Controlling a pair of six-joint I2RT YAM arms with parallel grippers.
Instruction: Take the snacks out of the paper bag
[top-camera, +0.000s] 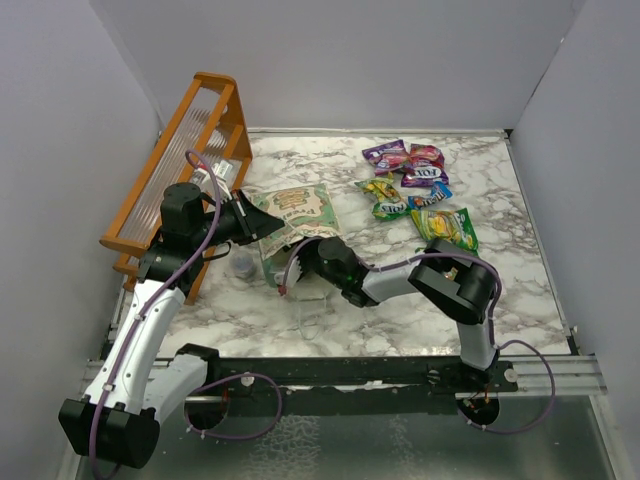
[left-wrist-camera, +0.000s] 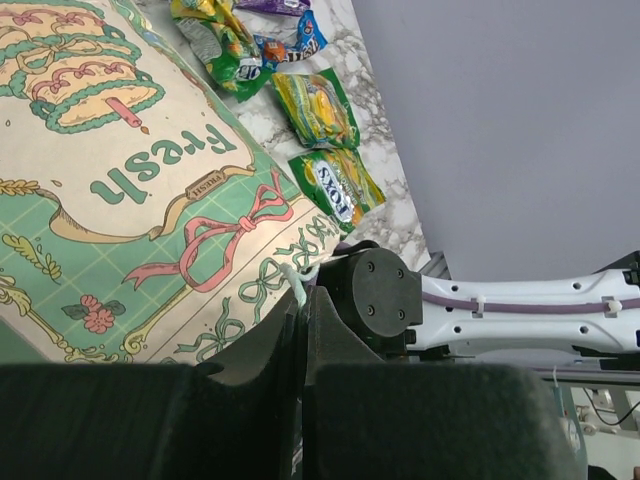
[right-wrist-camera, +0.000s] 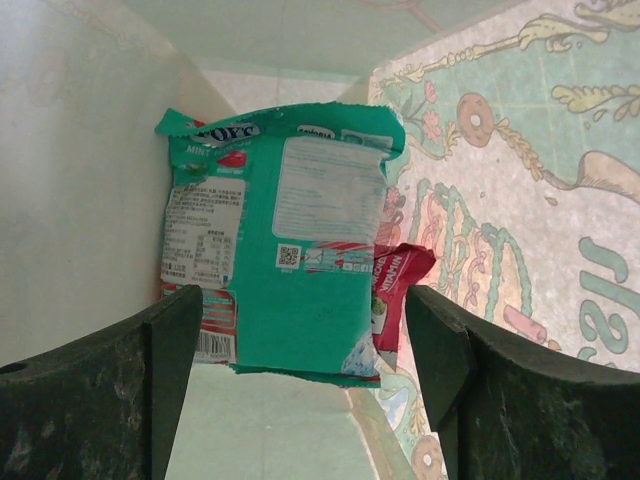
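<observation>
The printed paper bag (top-camera: 300, 208) lies tilted on the marble table, its mouth toward the front. My left gripper is shut on the bag's pale cord handle (left-wrist-camera: 296, 280) at the mouth's edge. In the top view, my right gripper (top-camera: 298, 262) reaches inside the bag, its tips hidden there. From the right wrist, its fingers (right-wrist-camera: 165, 345) stand apart with nothing between them touching. Ahead of them, deep in the bag, lie a green snack packet (right-wrist-camera: 300, 240) and, partly behind it, a red packet (right-wrist-camera: 392, 290).
Purple packets (top-camera: 425, 165), green-yellow packets (top-camera: 446, 229) and a small blue packet (top-camera: 430, 196) lie on the table at the back right. A wooden rack (top-camera: 225, 110) stands at the left. Bare marble (top-camera: 520, 290) shows at the front right.
</observation>
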